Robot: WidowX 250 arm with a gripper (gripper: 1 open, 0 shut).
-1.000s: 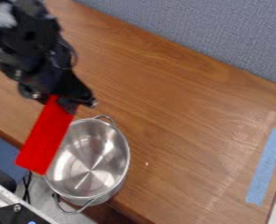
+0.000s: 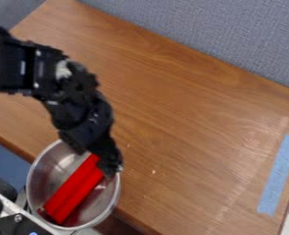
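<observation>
A red bar [image 2: 71, 194] lies slanted inside the steel pot [image 2: 97, 207] at the lower left, on the table's edge. The black gripper [image 2: 96, 154] reaches down from the left over the pot's back part, its fingers at the upper end of the bar, open as far as shows; the fingertips partly hide that end and the pot's rim.
The wooden table [image 2: 177, 101] is clear in the middle and right. A blue tape strip [image 2: 276, 173] lies at the right, beside a round grille at the edge. A grey wall runs along the back.
A second ago the gripper held the red bar above the pot. A second ago the gripper was higher up and further left, with the bar not yet down in the pot; now the bar is in the pot and the gripper is down at its upper end.
</observation>
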